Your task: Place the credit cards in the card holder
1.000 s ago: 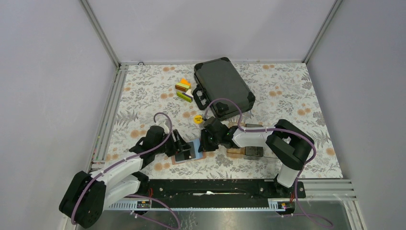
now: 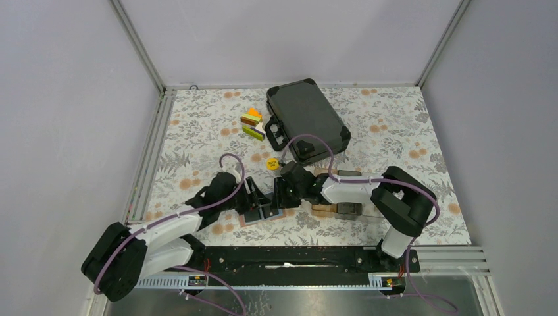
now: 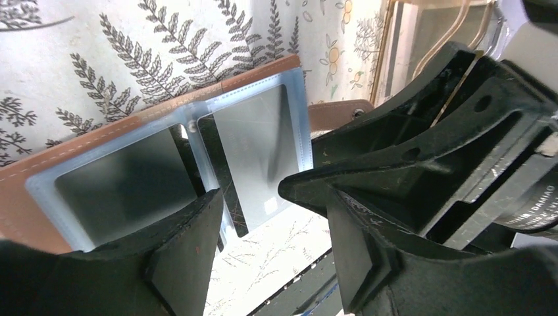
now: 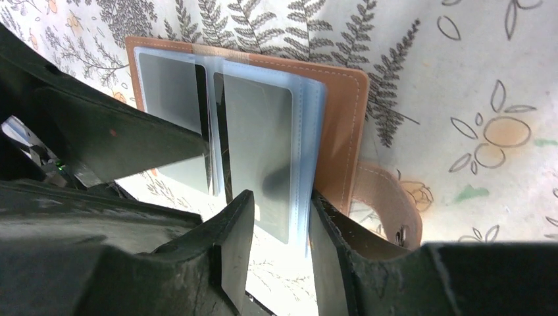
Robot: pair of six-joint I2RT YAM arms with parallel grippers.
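The open card holder (image 2: pixel 245 221), tan with clear blue-edged pockets, lies at the table's front. In the left wrist view, a dark card (image 3: pixel 228 168) sits mostly beneath the right pocket's clear window, a black strip along its left side uncovered. The left pocket (image 3: pixel 125 191) also looks dark behind its window. My left gripper is open above the right pocket, its fingers apart with nothing gripped. Opposite it, my right gripper stands open at that pocket's outer edge (image 4: pixel 309 151); the edge runs between its fingers, and whether they touch it cannot be told.
Both grippers are very close together over the holder. A tan-and-dark case (image 2: pixel 349 209) lies partly under the right arm. A large black case (image 2: pixel 309 115), small coloured boxes (image 2: pixel 253 131) and a yellow disc (image 2: pixel 272 163) are farther back. The right back table is clear.
My left gripper has moved right, close to the right gripper, and the dark card has shifted right into the right pocket. The right gripper has barely moved.
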